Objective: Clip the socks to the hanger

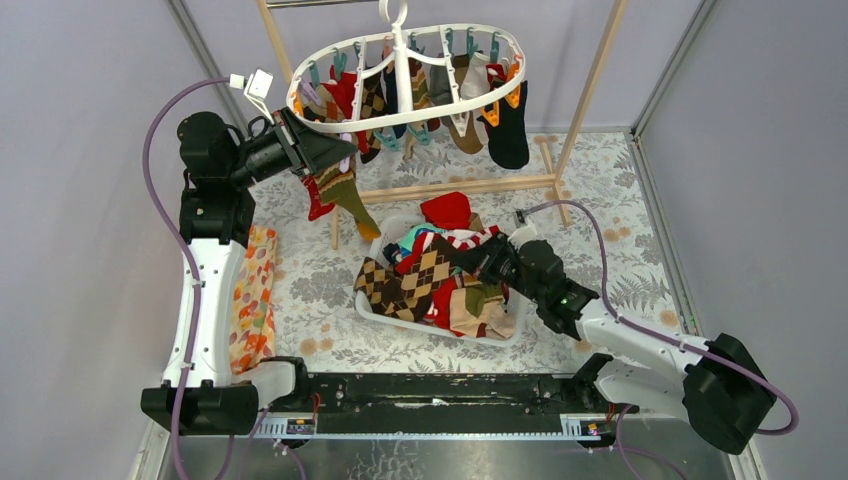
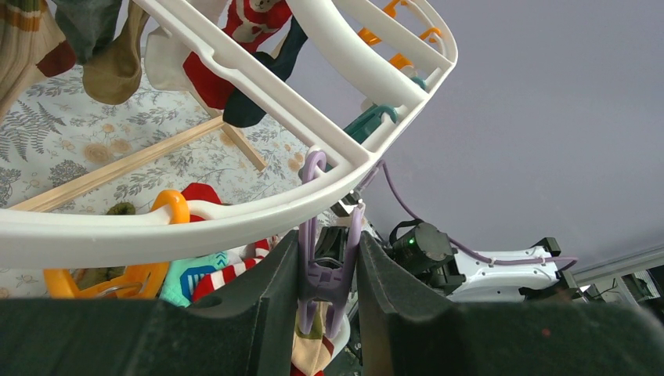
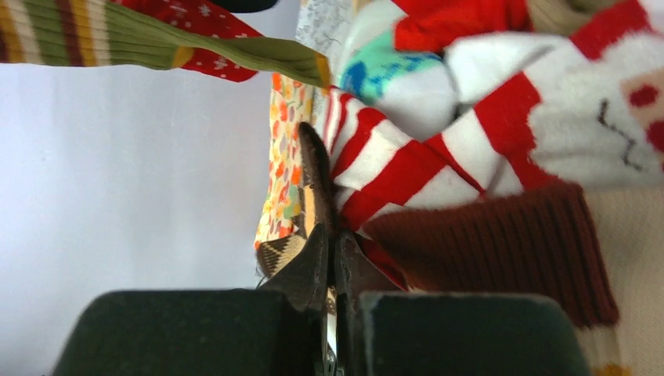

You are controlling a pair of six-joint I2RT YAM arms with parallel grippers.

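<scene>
A white oval hanger (image 1: 330,126) carries clips and a row of hanging socks (image 1: 508,130). My left gripper (image 1: 343,150) is at its front left rim, shut on a purple clip (image 2: 329,286) that hangs from the rim, near a green striped sock (image 1: 340,190). Below, the sock pile (image 1: 410,285) fills a white bin (image 1: 390,320). My right gripper (image 1: 465,262) reaches into the pile beside red-striped and brown socks (image 3: 485,243); in the right wrist view it is shut, and whether fabric is caught at its tips is unclear.
A wooden stand (image 1: 590,80) holds the hanger. A floral orange cloth (image 1: 252,300) lies left of the bin. Bare patterned floor (image 1: 630,270) is clear at the right, and grey walls close in both sides.
</scene>
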